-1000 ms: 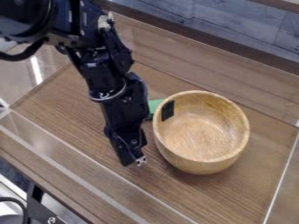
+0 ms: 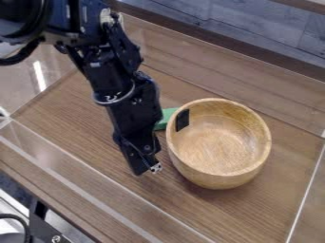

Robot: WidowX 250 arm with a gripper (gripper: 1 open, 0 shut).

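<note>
A black robot arm reaches down from the upper left to my gripper [image 2: 150, 163], which is low over the wooden table just left of a round tan bowl [image 2: 216, 147]. It looks shut, with nothing visible between its fingers, though they are small and dark. A green object [image 2: 165, 120] lies behind the arm, left of the bowl's back, mostly hidden.
The wooden table [image 2: 102, 204] is clear in front and at the back right. A grey-blue plank surface [image 2: 254, 28] runs along the back. A black cable [image 2: 15, 228] shows at the lower left corner.
The arm has shifted very slightly; the bowl and the green object look unmoved.
</note>
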